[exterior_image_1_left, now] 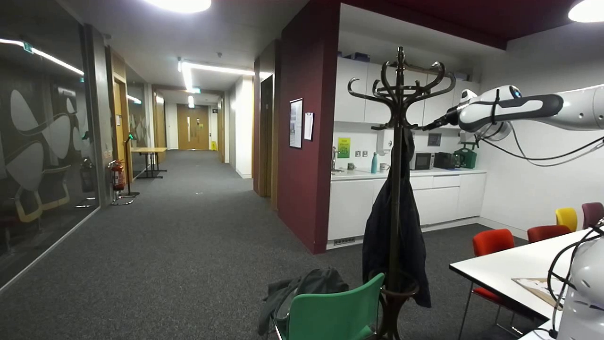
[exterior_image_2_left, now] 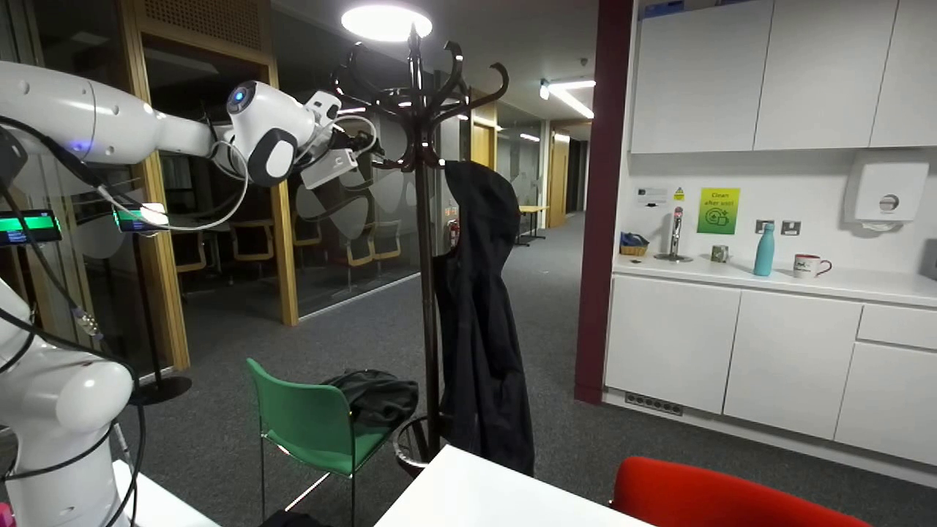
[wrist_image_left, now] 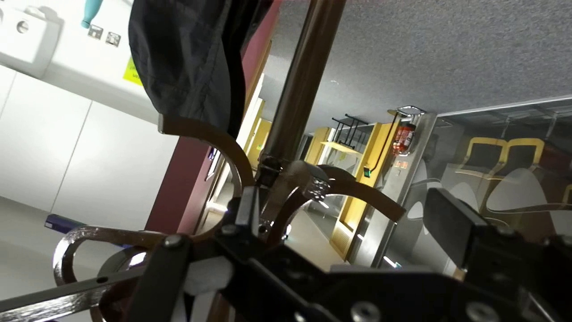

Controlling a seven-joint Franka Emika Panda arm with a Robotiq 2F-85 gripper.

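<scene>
A dark brown coat stand (exterior_image_1_left: 396, 187) stands upright with curved hooks at its top. A black jacket (exterior_image_2_left: 483, 325) hangs from one of its lower hooks; in the wrist view the jacket (wrist_image_left: 182, 59) falls beside the pole (wrist_image_left: 305, 80). My gripper (exterior_image_1_left: 425, 127) is level with the stand's lower hooks, at their tips. Seen from close up, the gripper is open, its fingers (wrist_image_left: 449, 222) wide apart. One finger overlaps the hooks near the pole, while a curved hook (wrist_image_left: 370, 198) reaches into the gap. Whether anything touches cannot be told. No jacket lies between the fingers.
A green chair (exterior_image_2_left: 303, 417) with a dark garment (exterior_image_2_left: 373, 400) on it stands beside the coat stand's base. White tables (exterior_image_1_left: 509, 266) and red chairs (exterior_image_1_left: 492, 242) are close by. Behind runs a kitchen counter (exterior_image_2_left: 790, 290). The corridor floor (exterior_image_1_left: 187, 243) is clear.
</scene>
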